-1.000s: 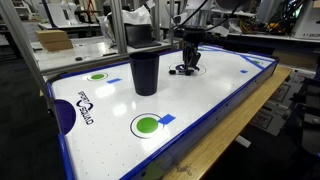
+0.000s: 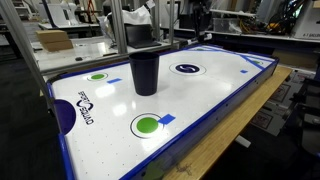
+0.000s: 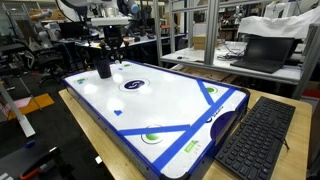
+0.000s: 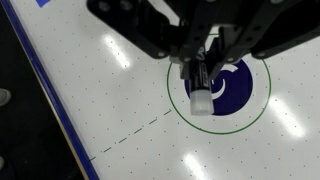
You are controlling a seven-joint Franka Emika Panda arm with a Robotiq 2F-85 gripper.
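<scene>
A small marker-like stick with a white end and a dark, printed body [image 4: 201, 98] is pinched in my gripper, which is shut on it, as seen in the wrist view. Beneath it shows the table's dark blue centre logo [image 4: 236, 88] inside a green ring. A black cup [image 2: 145, 74] stands upright on the white table, apart from the gripper; exterior view 2 shows the same cup [image 3: 103, 68] at the far end. In exterior view 1 the arm is raised above the board, and the stick is too small to make out.
The white board [image 2: 105, 130] has a raised blue edge and is mostly bare. Blue tape strips [image 3: 185, 147] cross one end. Beside that end lies a keyboard [image 3: 256, 137].
My gripper was low at the centre logo, with the stick there on the board. Now it has risen well clear of the surface with the stick; the cup has stayed put.
</scene>
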